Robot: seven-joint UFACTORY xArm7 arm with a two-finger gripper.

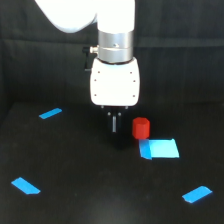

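A small red cylindrical object [141, 128] stands on the black table, just right of my gripper [114, 126] in the picture. Dark fingers hang below the white mounting plate [115, 85], and they barely stand out from the black background. Whether they are parted or closed is too dim to make out, and no object shows between them. The red object appears separate from the fingers. A light-blue square [165, 149] lies flat in front of the red object, with a brighter blue strip [145, 149] along its left edge.
Blue tape strips lie at the back left [50, 113], front left [25, 186] and front right [197, 194]. A dark curtain [180, 60] hangs behind. The front middle of the table is bare.
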